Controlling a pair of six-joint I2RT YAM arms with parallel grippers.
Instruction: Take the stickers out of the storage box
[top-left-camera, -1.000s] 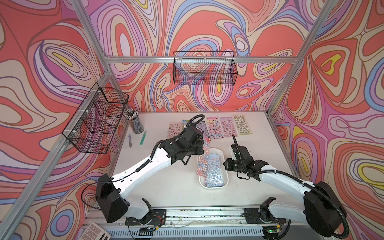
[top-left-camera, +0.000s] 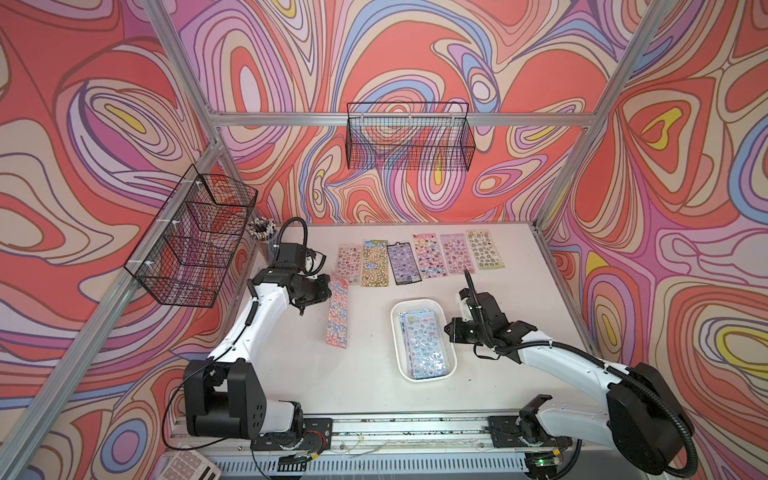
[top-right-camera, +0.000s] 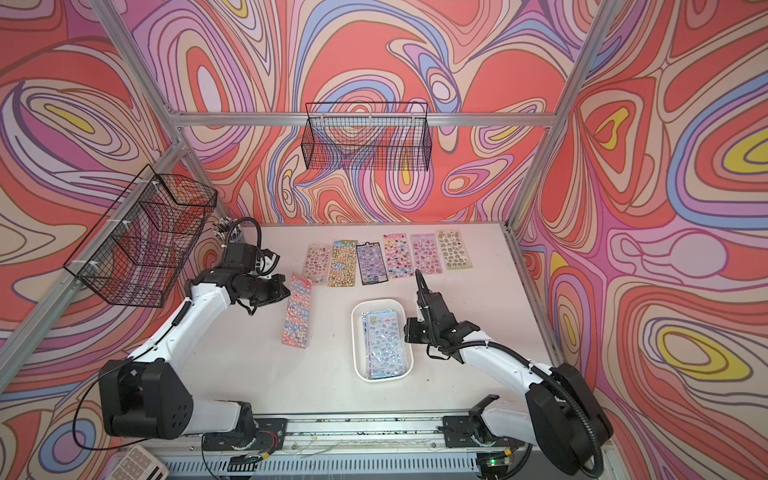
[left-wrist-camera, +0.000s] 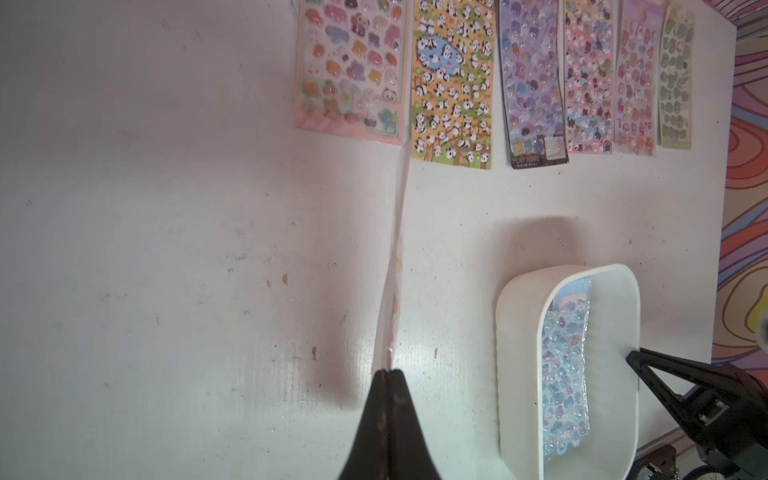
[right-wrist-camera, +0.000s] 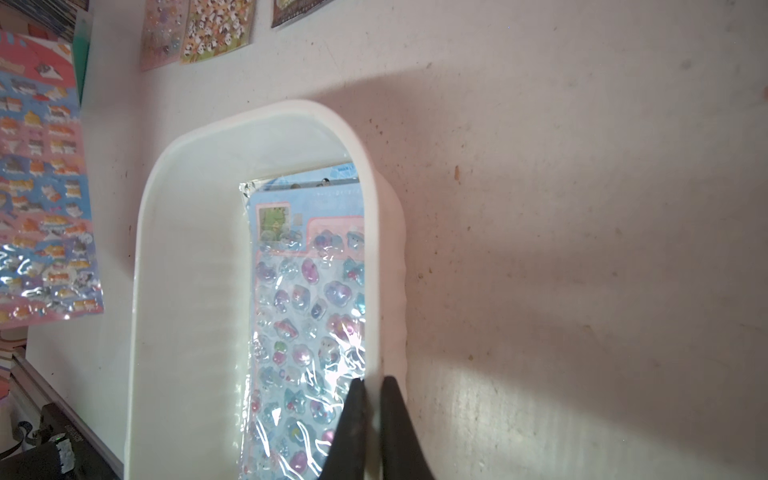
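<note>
A pink and blue sticker sheet (top-left-camera: 337, 313) hangs from my left gripper, which is shut on its edge. In the left wrist view this sheet shows nearly edge-on, above the bare table left of the box. The white storage box (right-wrist-camera: 388, 240) has its right wall between the fingers of my right gripper, shut on the rim. Inside the box lie clear-bubbled blue sticker sheets (right-wrist-camera: 308, 320), with the edge of another showing behind the top one. How many lie there is hidden.
Along the back of the table runs a row of several sticker sheets, among them a panda sheet (left-wrist-camera: 452, 88) and a purple one (top-left-camera: 404, 263). A pen cup (top-left-camera: 261, 232) stands at the back left, partly behind the left arm. Bare table lies right of the box.
My left gripper has carried the sticker sheet leftward from over the box to the table's left side. The box has shifted slightly left and toward the front; the right arm has barely moved.
</note>
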